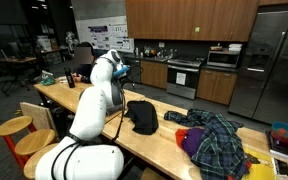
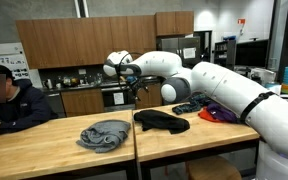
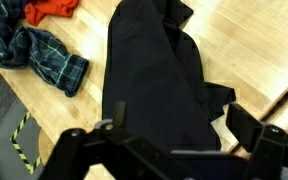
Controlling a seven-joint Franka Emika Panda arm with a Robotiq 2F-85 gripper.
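A black cloth (image 3: 149, 75) lies spread and rumpled on the wooden table, filling the middle of the wrist view. The same black cloth (image 1: 142, 117) shows in exterior view 1, to the right of the arm. In exterior view 2 this black cloth (image 2: 162, 121) is near the table's edge. My gripper is open above the cloth, its dark fingers wide apart with nothing held between them. From exterior view 2, the gripper (image 2: 138, 86) hangs clear of the tabletop at the end of the outstretched arm.
A plaid cloth (image 1: 220, 147) and a red cloth (image 1: 193, 140) lie bunched on the table's right side. On a table in exterior view 2 sits a crumpled grey cloth (image 2: 105, 135), with a seated person (image 2: 24, 105) beyond it. Stools (image 1: 14, 127) stand at left.
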